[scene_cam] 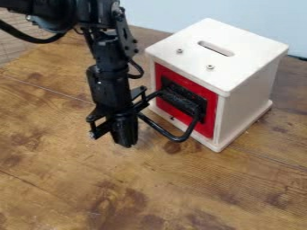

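Note:
My black gripper (124,131) is low over the wooden table, pointing down, just left of a white wooden box (242,94). It is shut, with nothing visible between its fingers. The box has a red front (204,131) with a black panel inside it and a black U-shaped handle or bar reaching out toward my gripper. Whether that bar touches the gripper is unclear. The box's top has a slot and two small screws.
The bare wooden table (84,189) is clear in front and to the left. A pale wall stands behind the box, and a cable loops at the upper left.

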